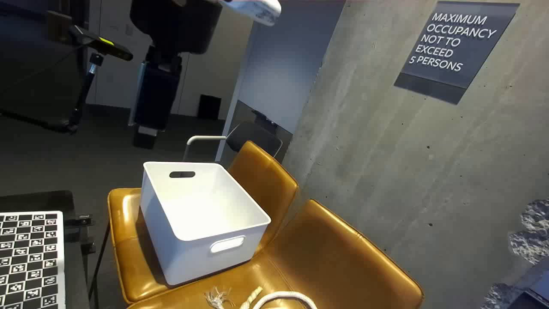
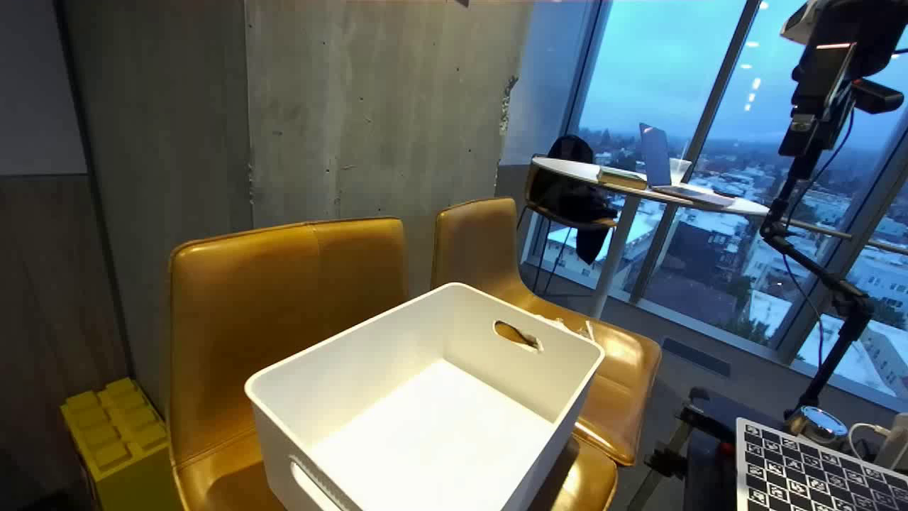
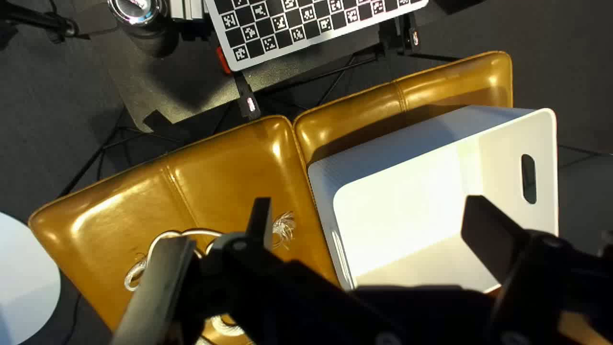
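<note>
In the wrist view my gripper stands open, its two dark fingers wide apart with nothing between them. Below it lies a white bin [image 3: 494,155], partly covered by the right finger. Exterior view 1 shows the gripper [image 1: 145,138] hanging pointed down, apparently higher than the bin [image 1: 206,257]. From exterior view 2 the inside of the bin [image 2: 383,349] looks empty. A pale rope [image 1: 288,295] with a frayed end rests on the neighbouring chair seat; in the wrist view the gripper hides part of this rope [image 3: 201,232].
Two tan leather chairs stand side by side, one seat [image 3: 230,166] under the rope, the other [image 1: 126,247] under the bin. A checkered marker board [image 3: 299,28] lies on a dark table beside them. A concrete wall [image 1: 411,154] rises behind the chairs. A camera stand [image 2: 838,315] is nearby.
</note>
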